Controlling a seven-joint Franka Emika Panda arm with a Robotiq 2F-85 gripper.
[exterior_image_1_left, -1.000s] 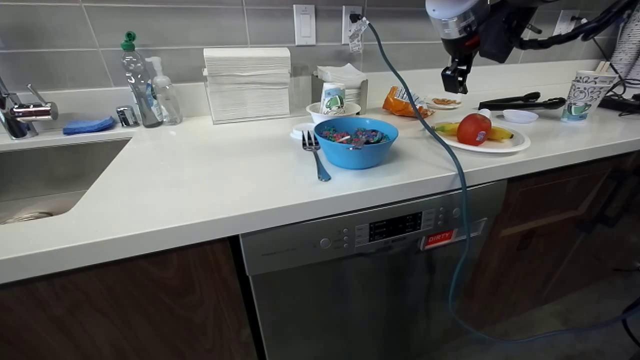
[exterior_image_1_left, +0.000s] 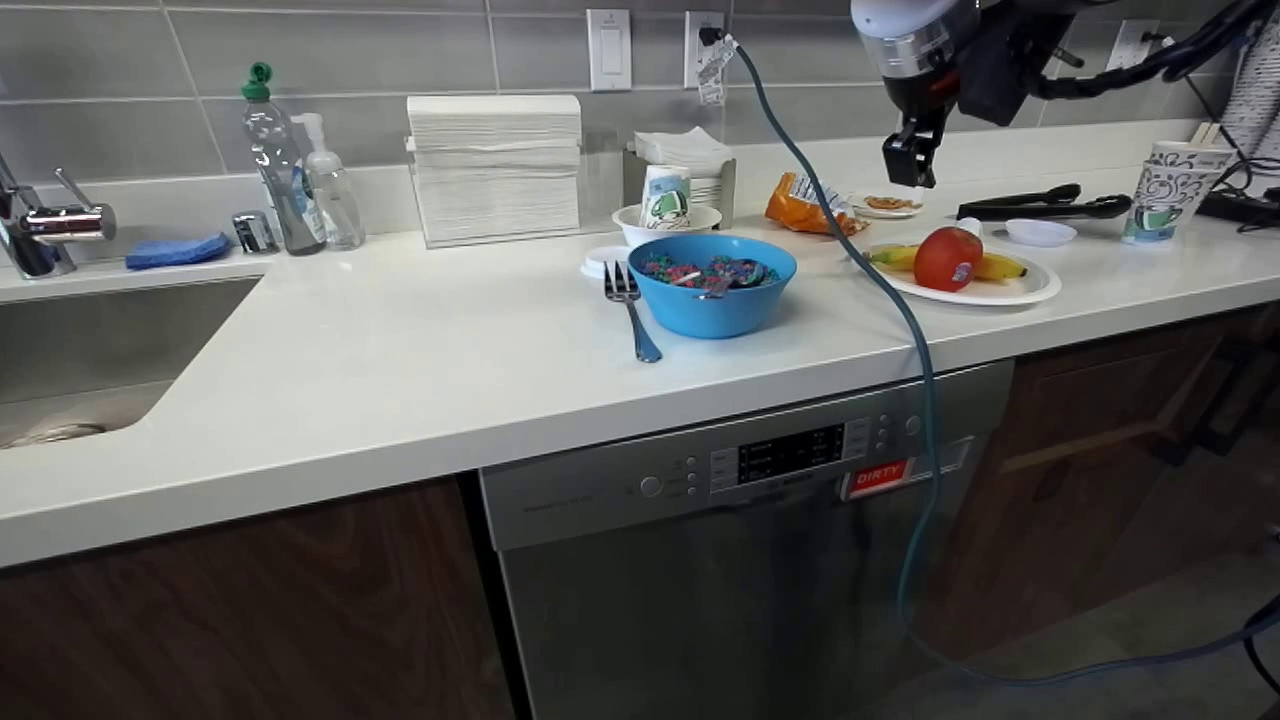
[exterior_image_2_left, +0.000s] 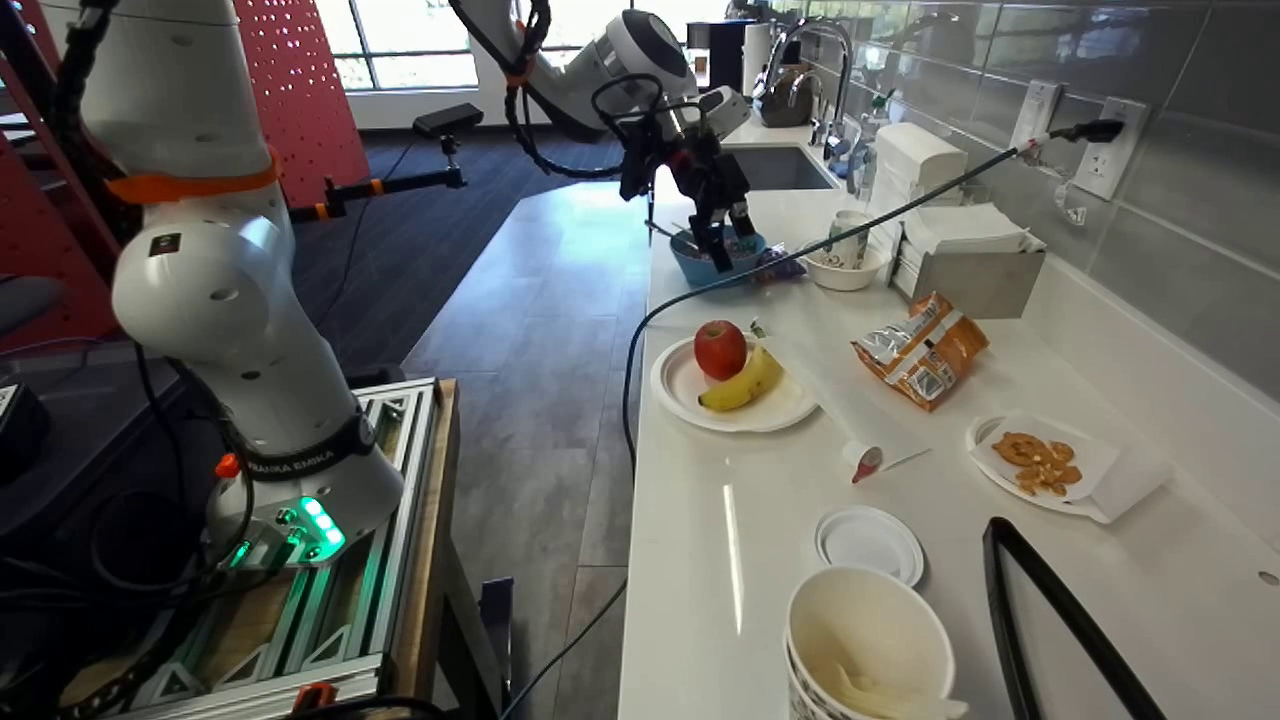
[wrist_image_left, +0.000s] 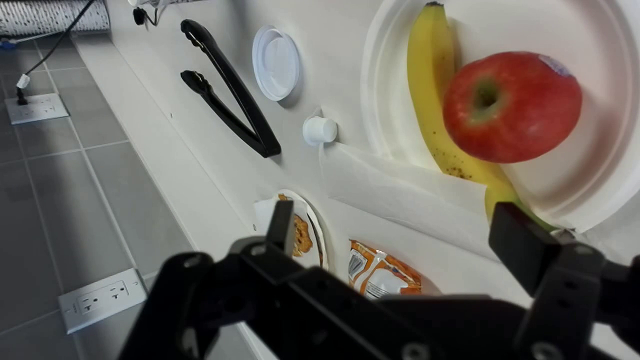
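My gripper hangs above the counter, its fingers wide apart with nothing between them. In the wrist view, a red apple (wrist_image_left: 516, 108) and a yellow banana (wrist_image_left: 430, 90) share a white plate (wrist_image_left: 384, 36), the apple leaning over the banana. From exterior view 1 the gripper (exterior_image_1_left: 909, 162) appears higher than the plate and slightly to its left. A blue bowl (exterior_image_1_left: 710, 306) of colourful wrapped pieces stands left of the plate, and a fork (exterior_image_1_left: 636, 314) lies beside it. Between plate and wall rests an orange snack bag (exterior_image_2_left: 930, 350).
A blue cable (exterior_image_1_left: 882, 276) runs from the wall outlet across the counter's front edge. Black tongs (wrist_image_left: 237, 90), a small white lid (wrist_image_left: 275, 63) and a pretzel plate (exterior_image_2_left: 1044, 462) lie near the wall. Left of the bowl, past the fork and a small white lid, the counter is clear up to the sink (exterior_image_1_left: 108, 348).
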